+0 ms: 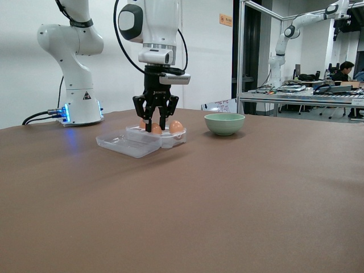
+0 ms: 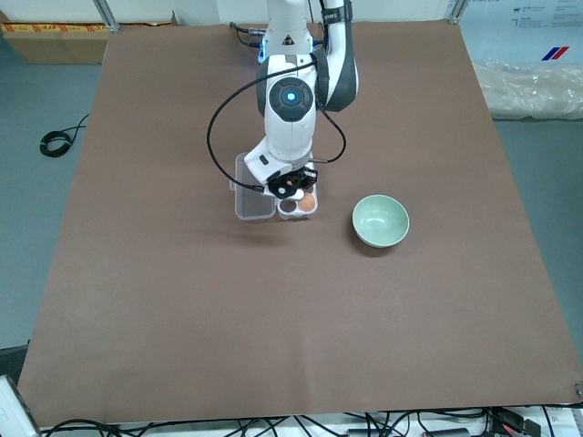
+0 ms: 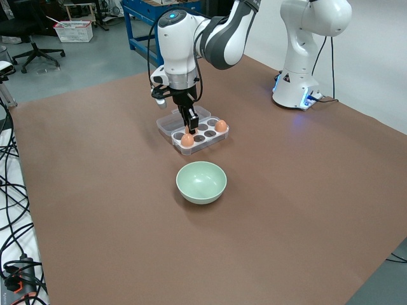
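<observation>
My black gripper [image 1: 155, 125] reaches down into a clear plastic egg carton [image 3: 206, 143] with its lid [image 1: 128, 145] folded open. Brown eggs sit in it: one [image 3: 220, 126] at one end, another [image 3: 187, 140] at the other, and one [image 1: 156, 129] at the fingertips, partly hidden by them. Whether the fingers are closed on that egg is unclear. In the camera left view the wrist hides most of the carton. A pale green bowl [image 2: 381, 221] stands apart from the carton, empty.
The brown table [image 2: 273, 319] is clear around carton and bowl. The white arm base [image 3: 292, 92] stands behind at the table's back. Cables lie along the table's outer edge.
</observation>
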